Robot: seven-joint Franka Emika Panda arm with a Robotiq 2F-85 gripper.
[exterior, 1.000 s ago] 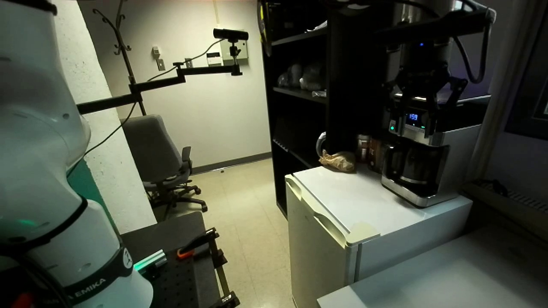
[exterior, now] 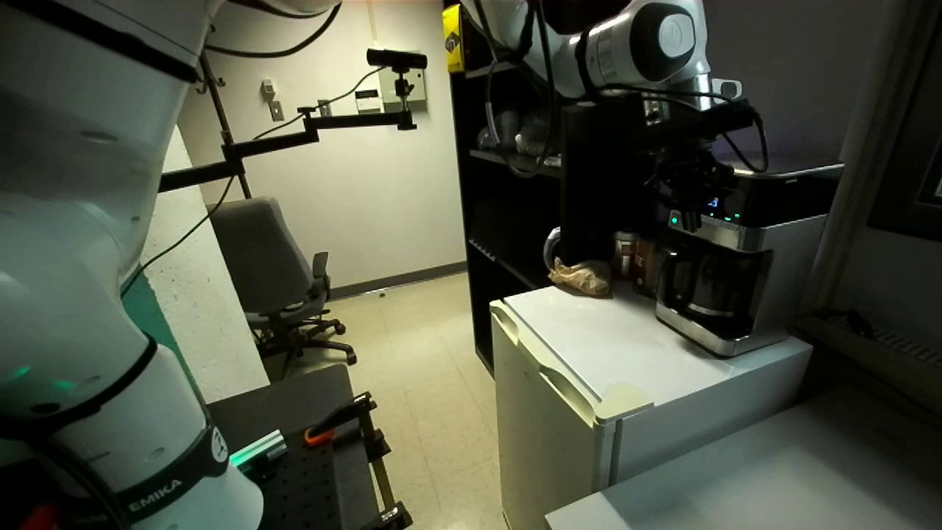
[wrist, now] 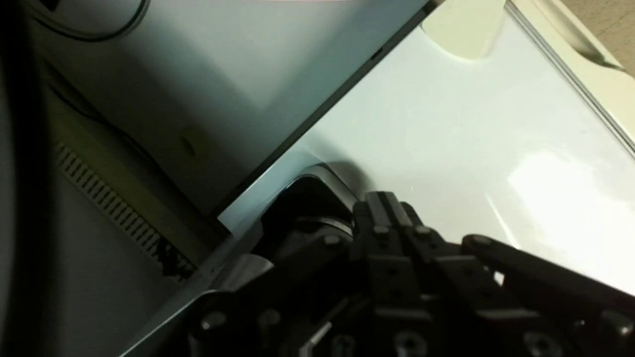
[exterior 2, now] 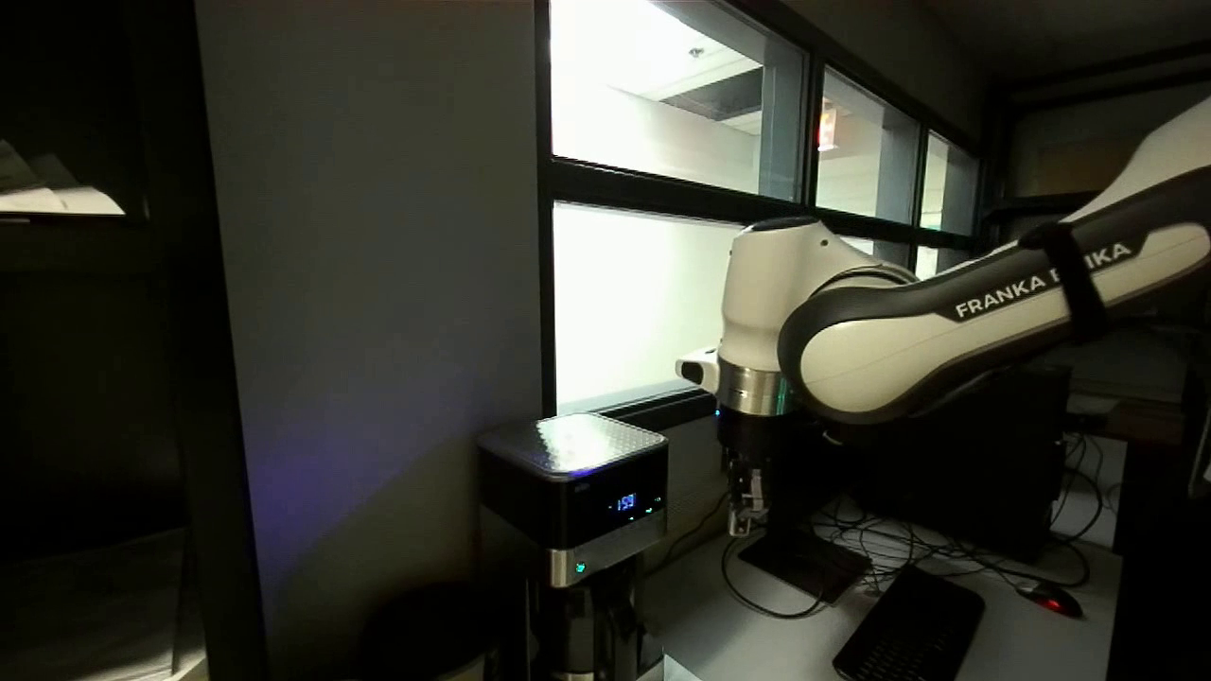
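Note:
A silver and black coffee maker (exterior: 795, 274) stands on the white fridge top, its blue display and green lights lit. Inside it sits a dark glass carafe (exterior: 706, 284). My gripper (exterior: 691, 219) points down in front of the machine's upper panel, overlapping the display in that view. In the wrist view the gripper has its fingers together with nothing showing between them. Beside them appears the corner of the coffee maker (wrist: 327, 178). From the other side, the gripper (exterior 2: 744, 522) hangs to the right of the coffee maker (exterior 2: 613, 499), apart from it in that view.
The white fridge top (exterior: 600, 340) has bare room ahead of the machine. A crumpled brown bag (exterior: 583, 277) and jars (exterior: 625, 255) stand near its back edge. A dark shelf (exterior: 508, 203) rises behind. A desk (exterior 2: 727, 613) holds a keyboard (exterior 2: 914, 624) and tangled cables.
The fingers, spread apart a second ago, are now together. My hand has moved leftward and looks smaller in exterior view 1, with more of the arm visible. The coffee maker stays put.

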